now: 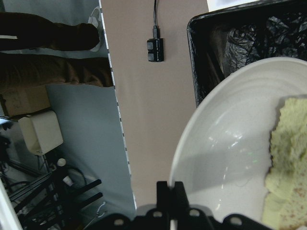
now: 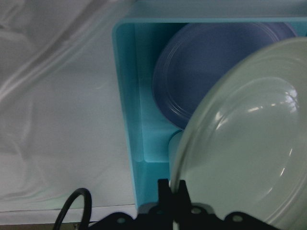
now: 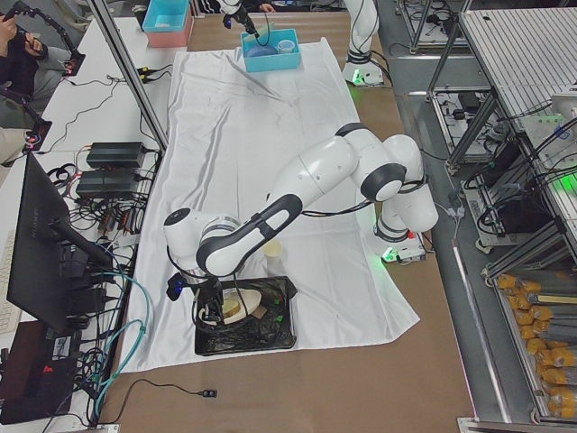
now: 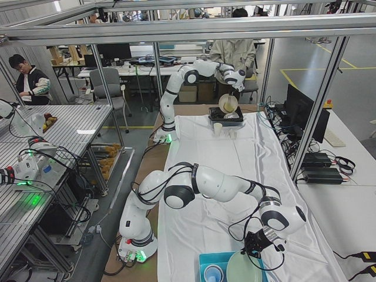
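My left gripper is shut on the rim of a white plate (image 1: 220, 143) with pale bread (image 1: 288, 163) on it; the plate hangs tilted over a black tray (image 3: 284, 334) lined with crumpled plastic. My right gripper is shut on the rim of a pale green plate (image 2: 240, 148), held over a light blue bin (image 2: 148, 139). A blue plate (image 2: 201, 62) lies in that bin, and a cup (image 4: 212, 274) shows there too.
Pale cups (image 4: 217, 128) stand on the white cloth beside the black tray. The middle of the cloth is clear. A monitor (image 3: 41, 244) and cables line one side, and a small cabled black device (image 1: 154, 50) lies on the brown table.
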